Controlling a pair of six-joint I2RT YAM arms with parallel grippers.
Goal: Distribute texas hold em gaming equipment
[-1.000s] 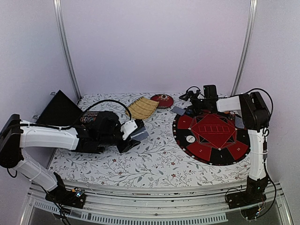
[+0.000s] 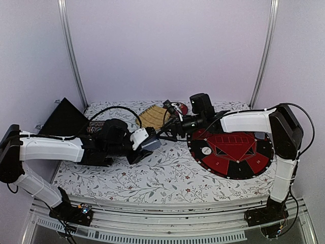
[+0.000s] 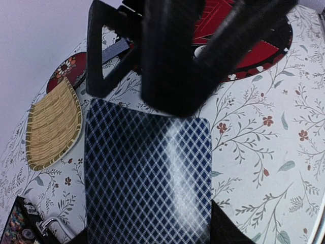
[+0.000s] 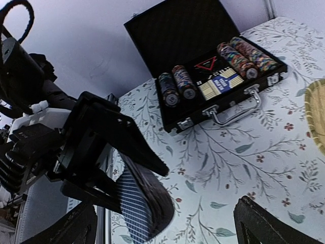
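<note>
A blue-checked card deck [image 3: 147, 173] fills the lower middle of the left wrist view. My left gripper [image 2: 145, 145] is shut on it above the table, left of centre. The right wrist view shows the left fingers [image 4: 144, 147] on both sides of the deck [image 4: 137, 213]. My right gripper [image 2: 163, 131] has its fingers spread close beside that deck, with its fingers [image 4: 259, 223] apart and not gripping it. The round red-and-black game mat [image 2: 236, 170] lies on the right, with a white disc [image 2: 206, 151] on it.
An open black case [image 4: 195, 119] with chip stacks and sticks stands at the left. A woven basket [image 2: 147, 118] and a small red round mat [image 3: 71, 68] lie at the back. Another deck [image 2: 259, 135] rests at the big mat's right edge. The front middle is clear.
My right arm has come left from the back of the big mat to beside the deck. The left arm has stayed in place with the deck.
</note>
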